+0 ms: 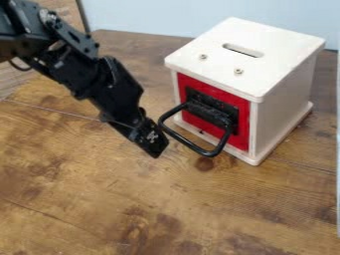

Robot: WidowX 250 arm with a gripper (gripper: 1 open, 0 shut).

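Note:
A pale wooden box with a slot and two knobs on top stands at the right. Its red front carries a black plate with a black loop handle sticking out toward the viewer. My black gripper reaches down from the upper left, its tip just left of the handle, apparently apart from it. Nothing shows held in it; the gap between its fingers is hard to make out from this angle.
The wooden tabletop is bare in the foreground and to the left. A pale wall runs along the back, and a light edge borders the far right.

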